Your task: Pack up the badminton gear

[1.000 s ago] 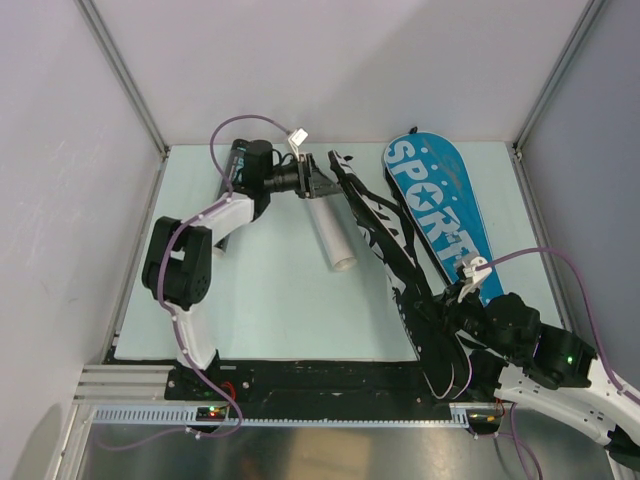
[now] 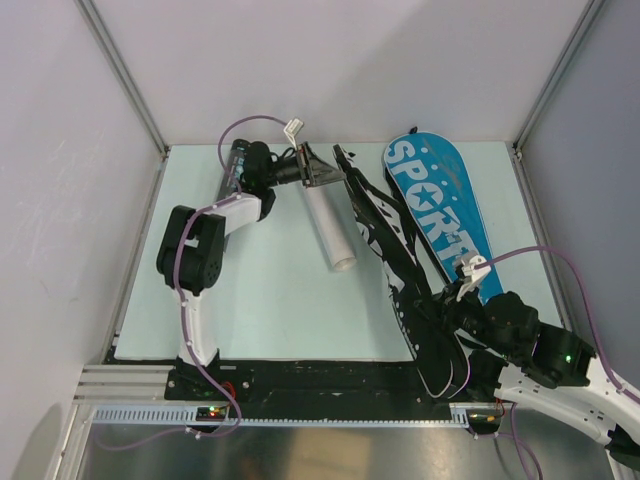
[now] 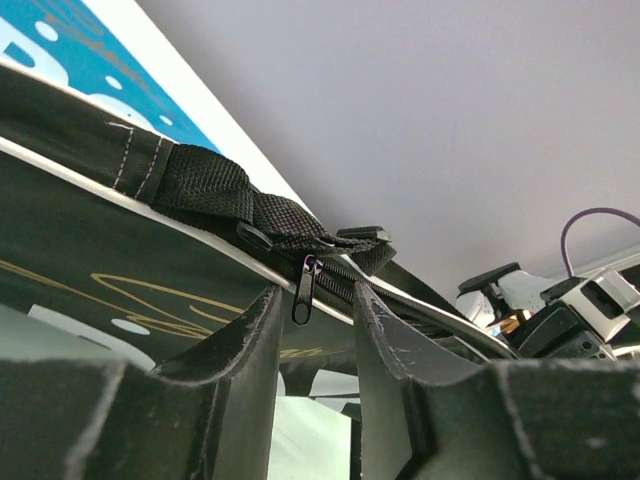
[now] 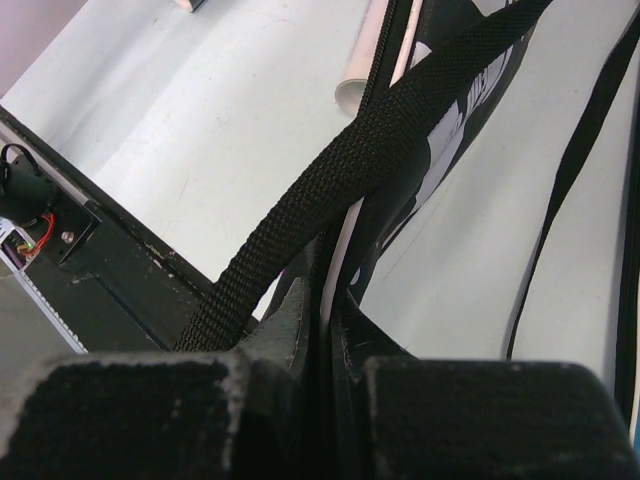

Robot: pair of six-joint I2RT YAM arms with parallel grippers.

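A long black bag with white markings (image 2: pixel 392 235) slants down the middle of the table in the top view. My left gripper (image 2: pixel 338 172) is at its far end. In the left wrist view a metal zipper pull (image 3: pixel 305 290) hangs between the parted fingertips of this gripper, closer to the left one. The zipper (image 3: pixel 335 280) runs along the bag's edge. Near the front, my right gripper is shut on the edge of the black bag, beside its woven strap (image 4: pixel 320 185). A pale tube (image 2: pixel 330 228) lies left of the bag.
A blue bag lettered SPORT (image 2: pixel 435 190) lies flat on the right of the table. Something dark (image 2: pixel 236 170) sits behind the left arm, partly hidden. The table (image 2: pixel 290 310) is bare at the front left and centre.
My left gripper has shifted slightly to the right and its forearm has swung a little the same way. The far end of the black bag moves slightly with it. The right arm stays still.
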